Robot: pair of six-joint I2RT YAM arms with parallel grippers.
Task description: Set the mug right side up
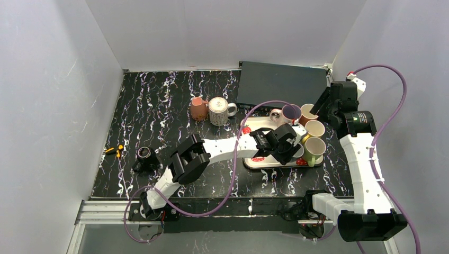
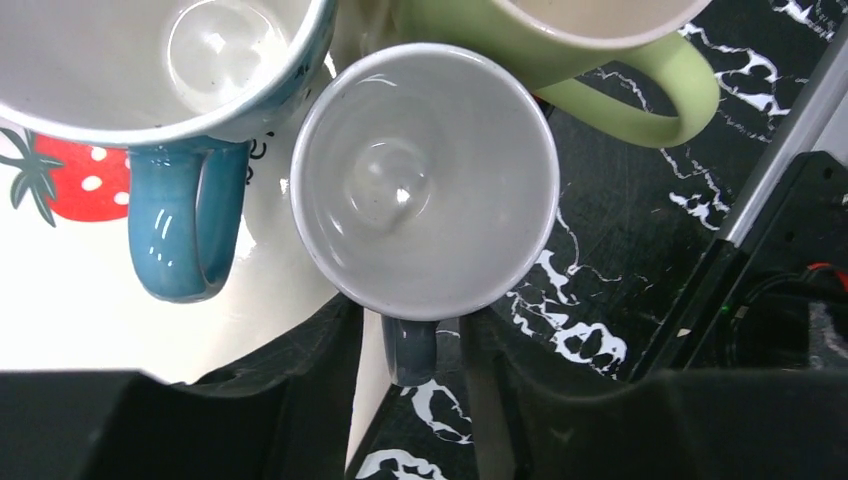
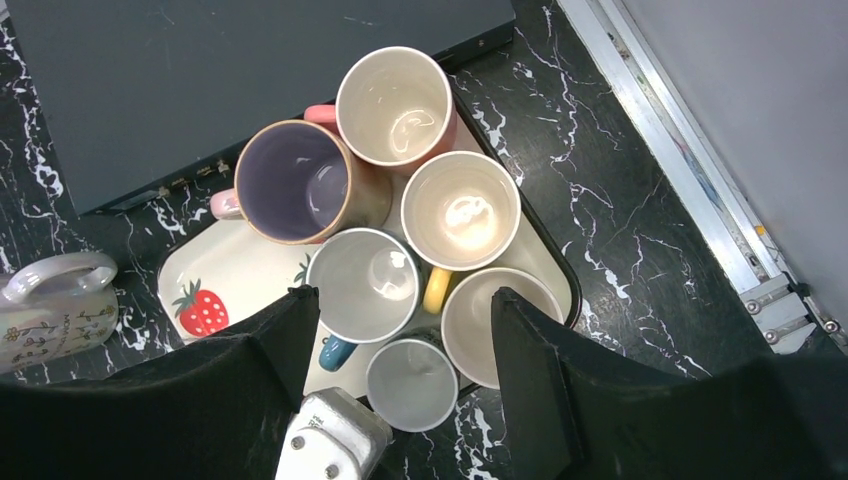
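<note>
My left gripper (image 1: 288, 153) is low over the tray's front part. In the left wrist view its fingers stand part open either side of the dark grey handle of a small upright white-lined cup (image 2: 420, 180), beside a teal-handled mug (image 2: 160, 80) and a green mug (image 2: 600, 25). My right gripper is open and raised at the right, above the tray (image 3: 220, 260) of upright mugs: pink, purple, yellow-handled and others. At the back centre-left a brown mug (image 1: 199, 110) stands by a patterned mug (image 1: 219, 112); whether the brown one is inverted is unclear.
A dark flat panel (image 1: 280, 82) lies behind the tray. Yellow-and-black small items (image 1: 114, 150) and a dark round object (image 1: 145, 159) are at the left. The table's left middle is clear; walls border the sides and back.
</note>
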